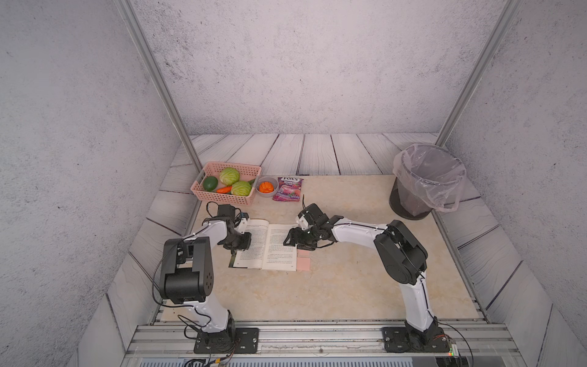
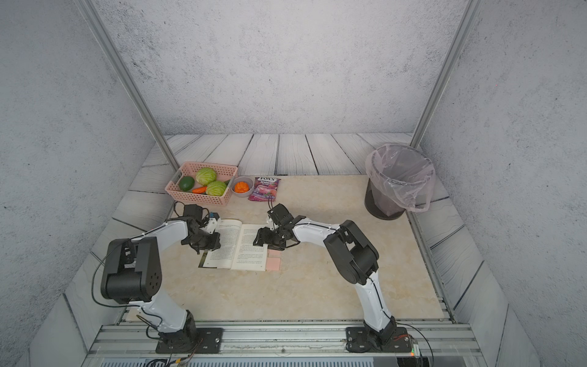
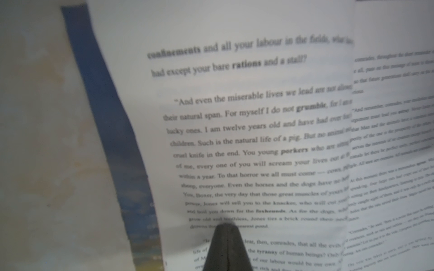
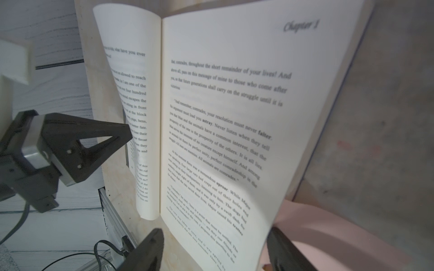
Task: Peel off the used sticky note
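An open book lies on the table. Pink sticky notes stick out from its right edge; in the right wrist view the pink paper shows under that edge. My left gripper presses on the left page, shut, nothing between its fingertips. My right gripper is part open over the right edge of the book, beside the pink paper; whether anything touches its fingers is unclear.
A pink basket of vegetables, a bowl and a snack bag stand behind the book. A lined bin stands at the back right. The front table is clear.
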